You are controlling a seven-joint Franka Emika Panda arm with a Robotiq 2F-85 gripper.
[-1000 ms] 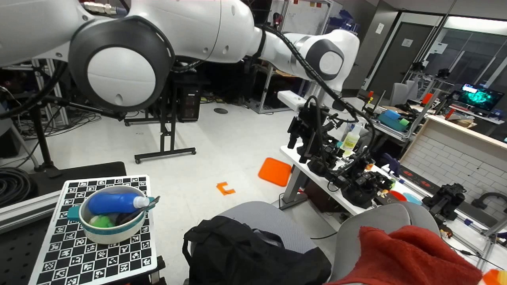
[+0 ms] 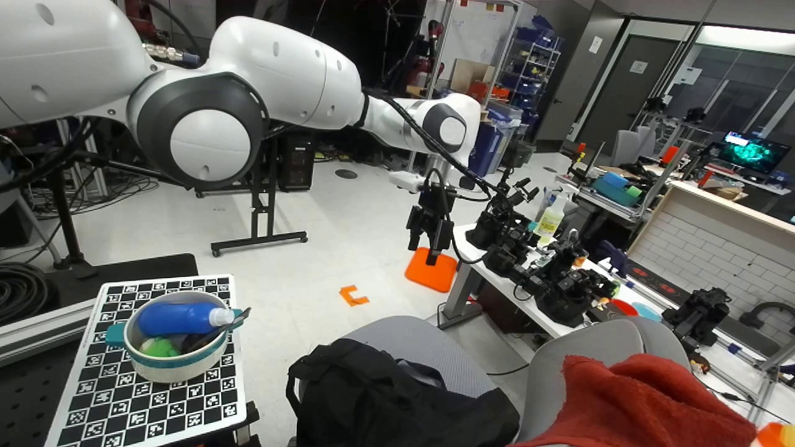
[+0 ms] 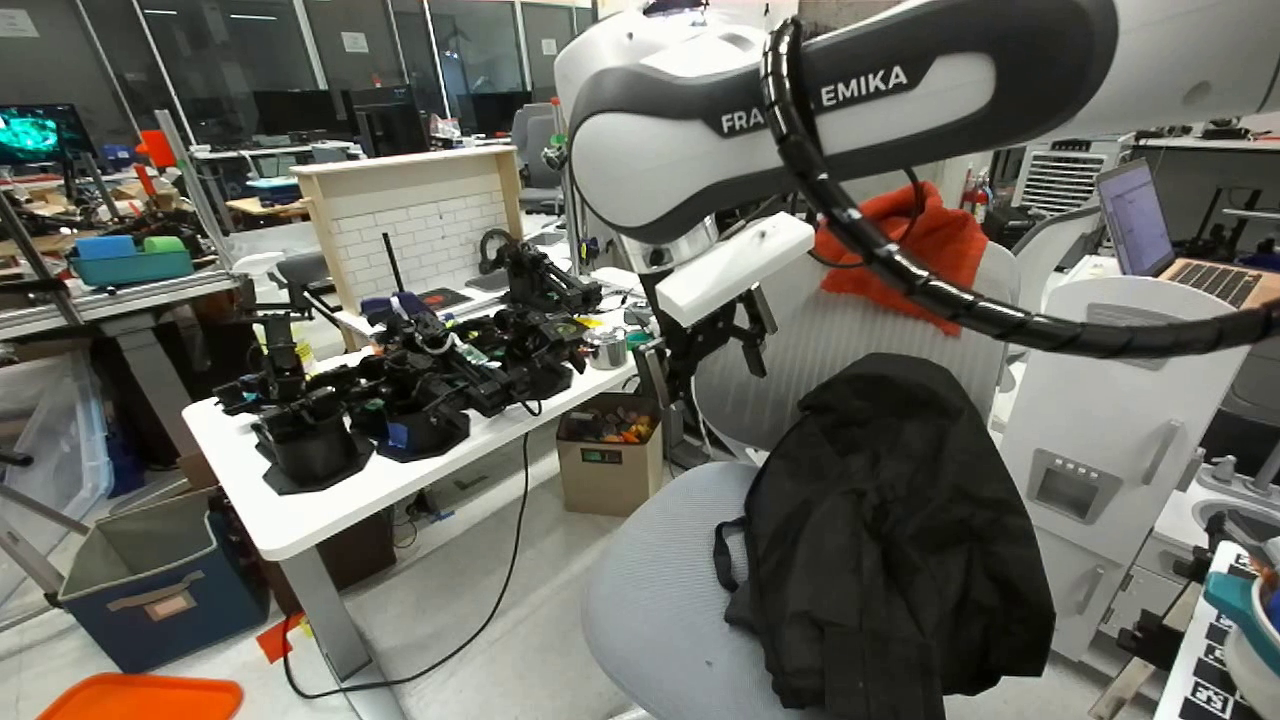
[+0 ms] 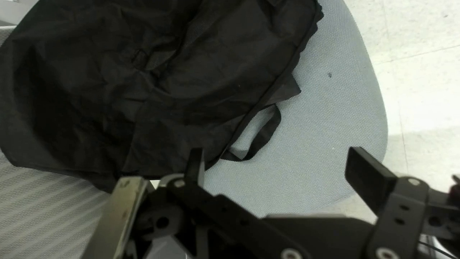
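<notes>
A crumpled black cloth bag (image 4: 172,86) lies across the seat of a grey chair (image 4: 336,112), with a thin strap loop (image 4: 265,133) sticking out at its edge. My gripper is open, its fingers wide apart and nothing between them. From the wrist it looks down on the chair seat and the bag's strap side. In exterior view 1 the gripper (image 2: 423,254) hangs in the air, well above the black bag (image 2: 402,395). Exterior view 2 has the gripper (image 3: 720,382) behind and above the bag (image 3: 900,540), not touching it.
A red cloth (image 2: 648,402) drapes over a chair back. On the checkered board (image 2: 74,417) stands a pot (image 2: 175,370) holding a blue bottle (image 2: 179,319). Black robot arms crowd the white table (image 3: 288,522). Open floor lies left of the chair.
In exterior view 1 my arm and gripper have swung left and lower, away from over the white table. The bag, pot and red cloth have stayed put.
</notes>
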